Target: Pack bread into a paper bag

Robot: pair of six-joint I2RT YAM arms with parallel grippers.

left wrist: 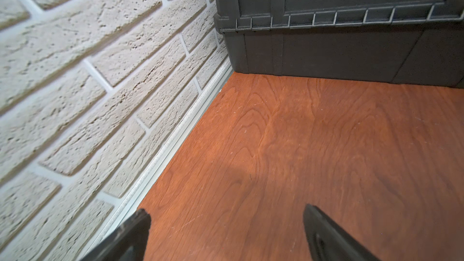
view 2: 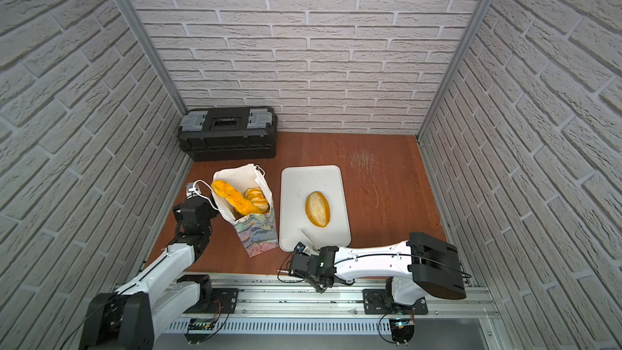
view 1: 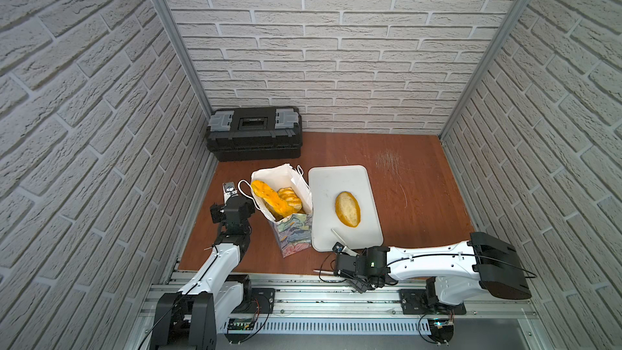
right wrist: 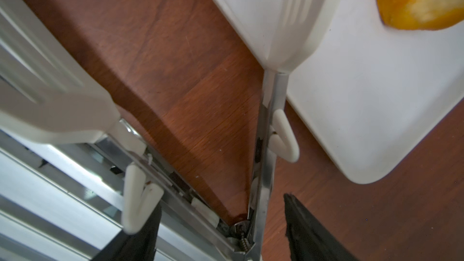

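An oval golden loaf [view 1: 347, 208] lies on the white tray [view 1: 317, 184]. The paper bag [view 1: 293, 236] stands upright and open left of the tray, with a long orange loaf [view 1: 269, 195] and a round scored bread [view 1: 289, 198] inside. White-tipped metal tongs [right wrist: 263, 178] are spread at the tray's near left corner, one tip [right wrist: 302, 24] over the tray. My right gripper is open, its fingers on either side of the tongs' hinge end. Left of the bag, my left gripper is open and empty above bare table.
A black toolbox [view 1: 254, 133] stands at the back left. The table [view 1: 414, 194] right of the tray is clear. A brick-patterned wall [left wrist: 96, 67] runs close beside my left gripper, and a metal rail [right wrist: 38, 203] borders the table's front.
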